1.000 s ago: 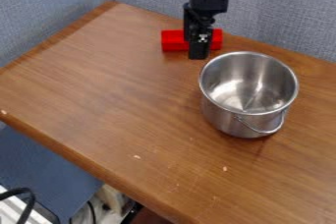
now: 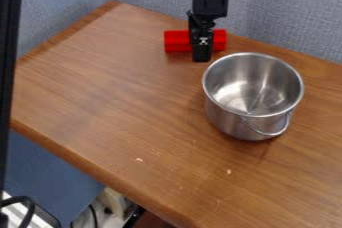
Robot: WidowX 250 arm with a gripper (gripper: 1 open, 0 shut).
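Note:
A black gripper [image 2: 202,46] hangs from the top of the camera view, its fingertips low over a red rectangular block lying at the back of the wooden table. The gripper is open, and its fingers hide the middle of the red object. Just in front and to the right stands a steel pot [image 2: 253,96] with a wire handle, its inside empty.
The wooden table [image 2: 114,102] is clear on the left and in front. Grey-blue padded walls [image 2: 294,12] border the back and left. Black cables lie beyond the table's edge at the lower left.
The gripper has shifted very slightly at the red object. The pot and the red object look unmoved.

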